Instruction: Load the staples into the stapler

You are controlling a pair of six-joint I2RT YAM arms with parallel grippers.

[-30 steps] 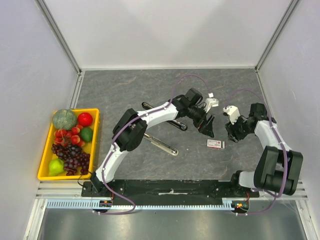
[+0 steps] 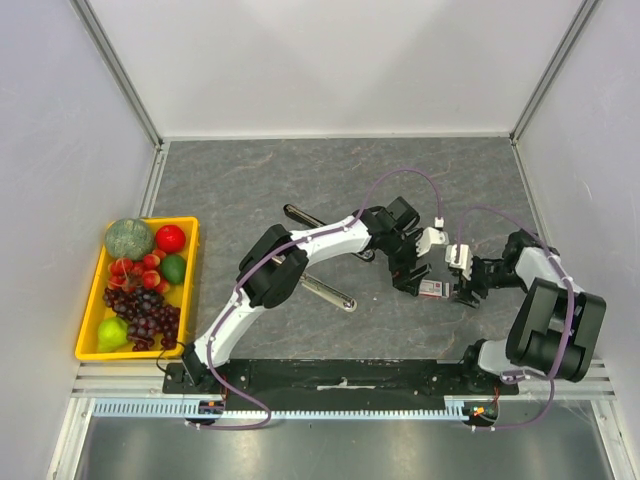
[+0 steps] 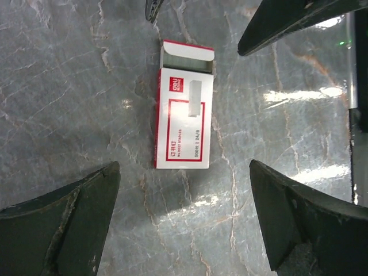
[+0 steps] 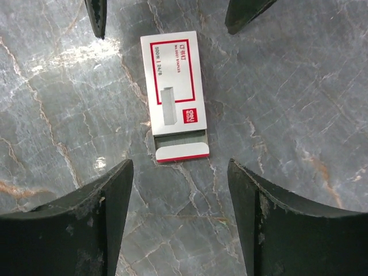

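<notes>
The white-and-red staples box [image 2: 433, 289] lies flat on the grey marble surface, its end flap folded out at the right in the top view; printed label and open end show in both wrist views. My left gripper stands open just left of the box, its black fingers apart with nothing between them. My right gripper faces it from the flap end, fingers apart and empty. A long dark stapler [image 2: 300, 215] and a silver-topped one [image 2: 327, 294] lie to the left, partly under the left arm.
A yellow basket [image 2: 84, 330] of fruit stands at the far left. Walls bound the surface at back and sides. Free surface lies at the back and front middle. The two grippers are close together.
Both grippers have moved toward the front and down, closer to the staples box from either end. The box looks unmoved.
</notes>
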